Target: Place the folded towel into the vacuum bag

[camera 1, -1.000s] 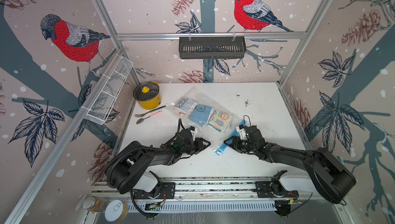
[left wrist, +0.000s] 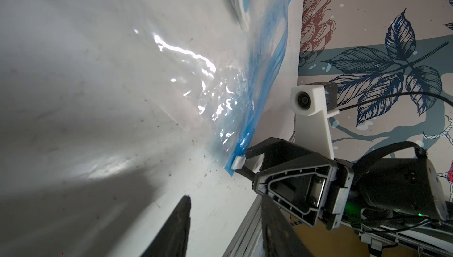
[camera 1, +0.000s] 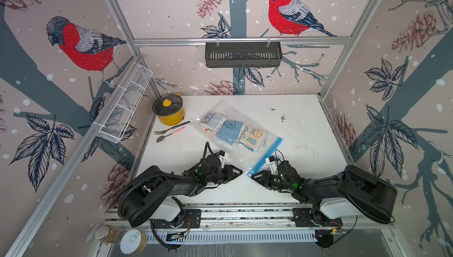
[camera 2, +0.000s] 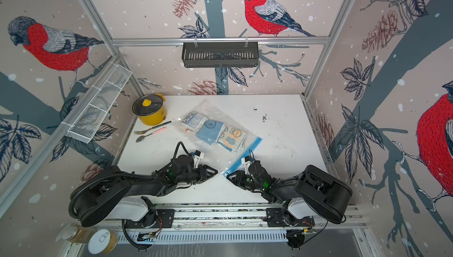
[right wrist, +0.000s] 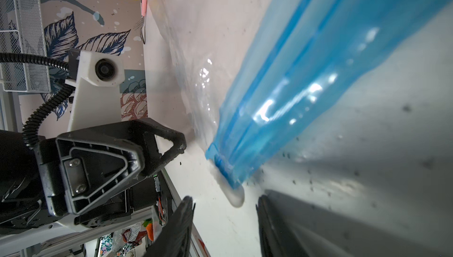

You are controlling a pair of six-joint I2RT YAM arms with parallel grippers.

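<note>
A clear bag (camera 1: 236, 157) lies flat on the table, with folded towels (camera 1: 230, 131) inside or beneath the plastic; which is not certain. Its blue zipper strip (camera 1: 265, 155) runs diagonally down to a white slider (right wrist: 226, 186) at the near end. My left gripper stands open just left of that end, nothing between its fingers. My right gripper stands open at the slider, which appears just beyond the fingertips in the right wrist view.
A yellow pot (camera 1: 169, 113), a fork (camera 1: 167, 129) and a spoon (camera 1: 167, 135) lie at the back left. A white wire shelf (camera 1: 123, 103) hangs on the left. The table's right part is clear.
My right gripper has moved toward the viewer and left, down to the zipper's near end. My left gripper has moved slightly toward the viewer. The bag looks unchanged.
</note>
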